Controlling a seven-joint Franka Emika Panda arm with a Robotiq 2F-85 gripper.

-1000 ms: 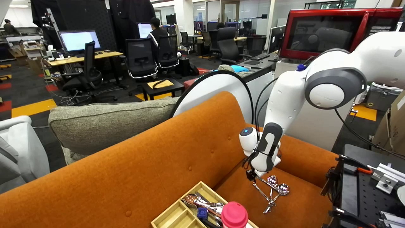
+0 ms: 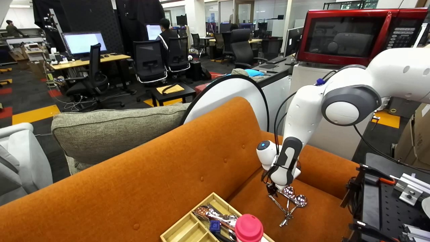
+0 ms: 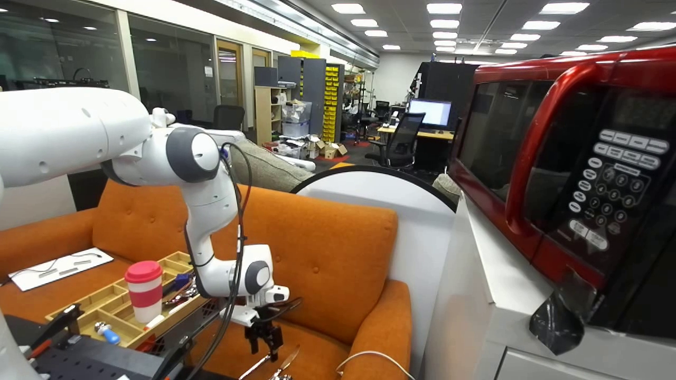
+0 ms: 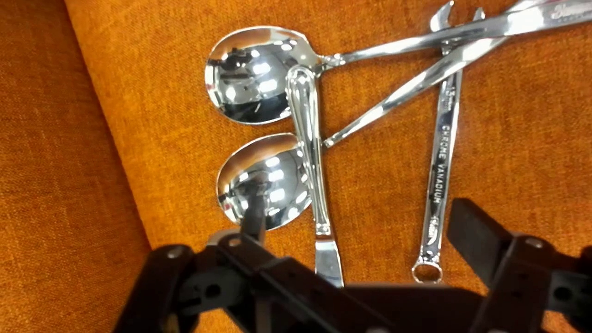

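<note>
My gripper stands open above the orange seat, its two dark fingers wide apart and nothing held between them. Under the left finger lies the bowl of a shiny ladle (image 4: 266, 180), partly covered by that finger. A second ladle (image 4: 249, 75) rests beside it, and the two handles cross at the upper right. Across the bowls lies a knife (image 4: 311, 150), its blade end hidden behind the gripper. A chrome wrench (image 4: 441, 161) has its ring end near the right finger and its open end under the ladle handles. Exterior view 2 shows the gripper (image 3: 264, 342) over the seat.
A wooden divided tray (image 2: 177, 230) with utensils, tools and a pink-lidded cup (image 2: 248, 228) sits on the couch. The couch backrest (image 2: 193, 161) rises behind the arm. A black tool-mounting table (image 2: 391, 201) borders the couch. Bare seat surrounds the utensils.
My arm has come lower and shifted slightly right, toward the utensils. Ladles, knife and wrench appear unmoved on the seat.
</note>
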